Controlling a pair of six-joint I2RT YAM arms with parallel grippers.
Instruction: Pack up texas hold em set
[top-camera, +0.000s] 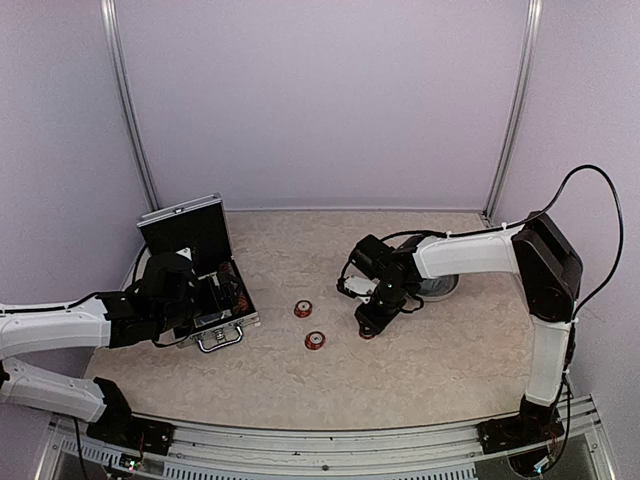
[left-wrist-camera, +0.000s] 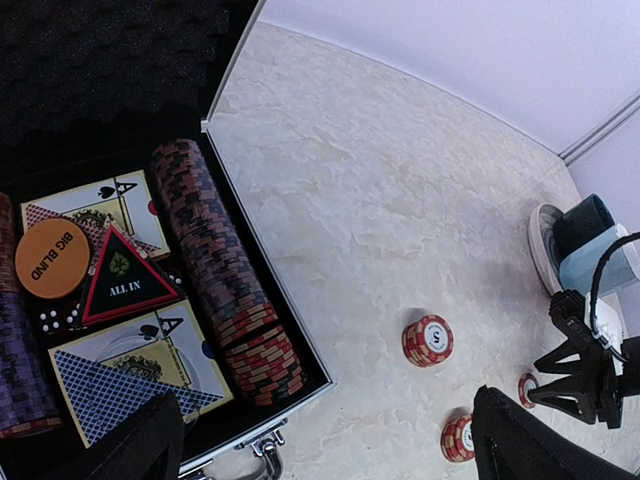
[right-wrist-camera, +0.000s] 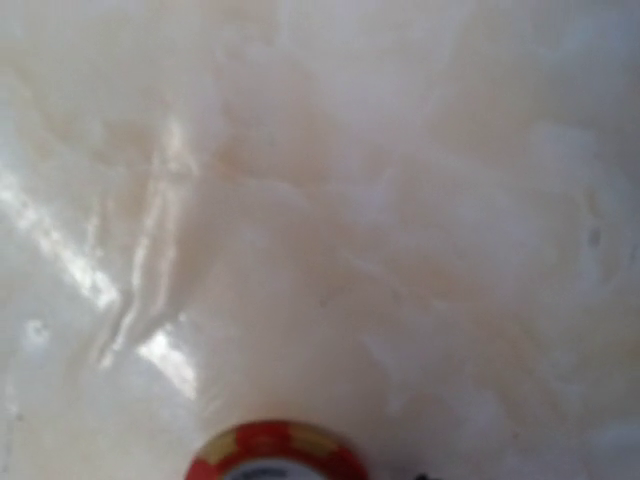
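Note:
The silver-edged case (top-camera: 245, 318) is open at the left. Inside are rows of chips (left-wrist-camera: 215, 240), two card decks (left-wrist-camera: 140, 365), an orange Big Blind disc (left-wrist-camera: 52, 258) and a black All In triangle (left-wrist-camera: 125, 282). Over it hangs my left gripper, open and empty. Two red chip stacks lie loose mid-table: one farther back (left-wrist-camera: 427, 341), one nearer the front (left-wrist-camera: 458, 438). To their right, my right gripper (top-camera: 367, 331) is low at the table, shut on a third red chip stack (left-wrist-camera: 527, 389). That stack's top (right-wrist-camera: 275, 455) pokes into the right wrist view's bottom edge.
Behind the right arm stands a bowl (top-camera: 440, 288), with cups (left-wrist-camera: 585, 245) showing there in the left wrist view. The case lid (top-camera: 187, 235) is raised at the back. The table's back middle and front are clear.

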